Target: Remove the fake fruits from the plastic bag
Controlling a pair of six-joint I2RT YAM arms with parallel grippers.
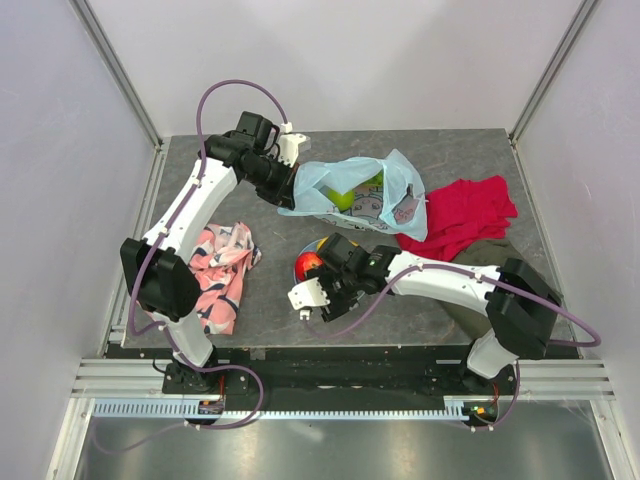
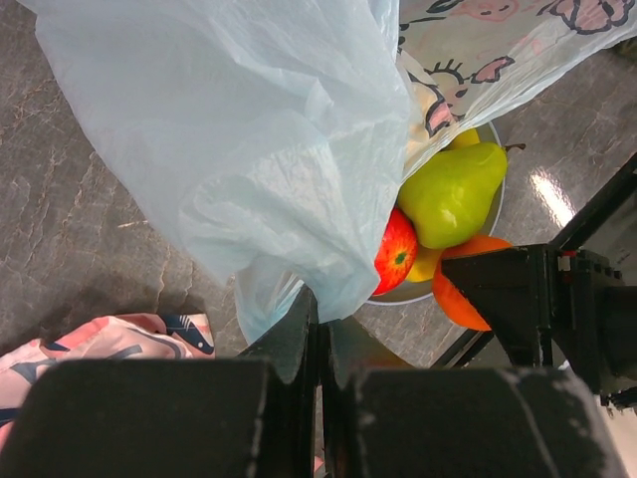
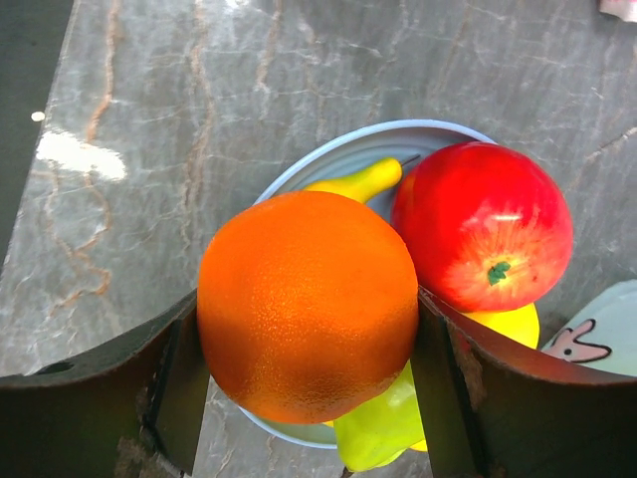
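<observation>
The light blue plastic bag (image 1: pixel 350 190) sits at the back with green fruit inside; my left gripper (image 1: pixel 286 198) is shut at its left edge, thin bag film (image 2: pixel 269 159) at the tips. My right gripper is over the bowl (image 3: pixel 398 129), its fingers around an orange (image 3: pixel 304 289), part open; whether they grip it is unclear. The bowl holds a red apple (image 3: pixel 483 214), a green pear (image 2: pixel 448 194) and yellow fruits (image 3: pixel 353 179), one banana-like.
A pink striped cloth (image 1: pixel 220 270) lies at left. Red cloth (image 1: pixel 465 210) and olive cloth (image 1: pixel 470 310) lie at right. Grey table (image 1: pixel 260 320) is bare at front centre.
</observation>
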